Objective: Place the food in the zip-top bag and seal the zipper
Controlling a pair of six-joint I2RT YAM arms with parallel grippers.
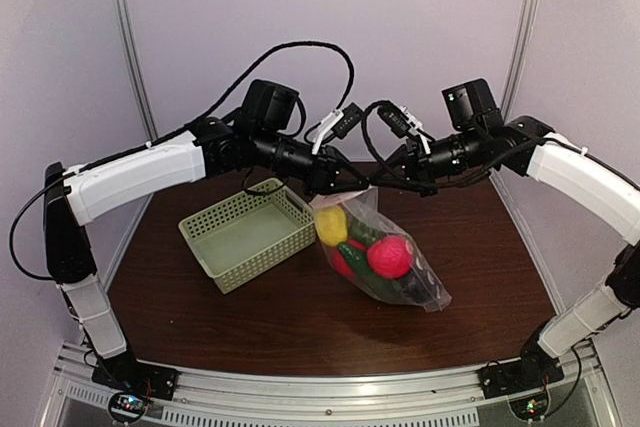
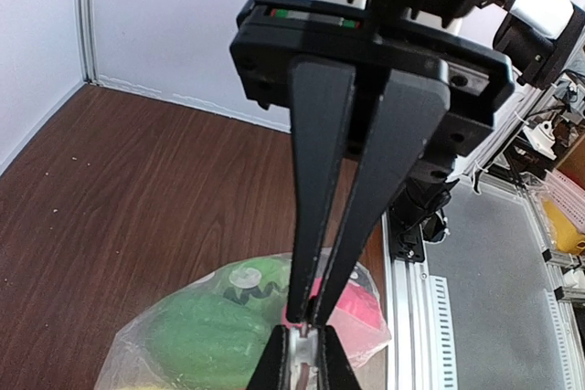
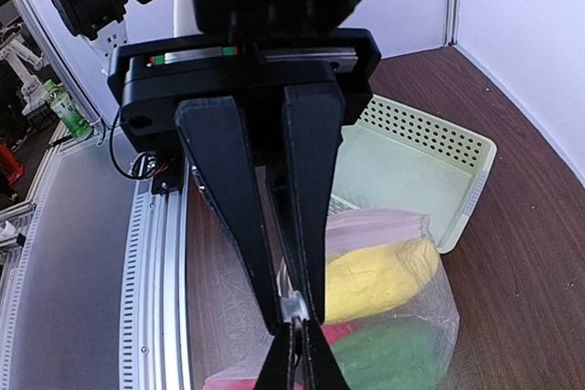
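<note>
In the top view, a clear bag point(image 1: 415, 282) hangs beneath the two grippers, with yellow, pink-red and green food inside. My left gripper point(image 1: 364, 183) is at its upper edge, shut on a pale piece point(image 2: 303, 348) of the bag's top. Tip to tip with it, my right gripper point(image 1: 376, 181) is shut. Its fingers come almost together in the left wrist view; whether thin film lies between them, I cannot tell. The right wrist view shows the bag's pale top strip point(image 3: 379, 226) above the yellow food point(image 3: 384, 278). The grippers hide the zipper where they meet.
An empty green basket point(image 1: 245, 235) stands on the brown table left of the bag. Bare tabletop point(image 1: 480, 247) lies to the bag's right and in front of it. The two grippers leave hardly any room between them.
</note>
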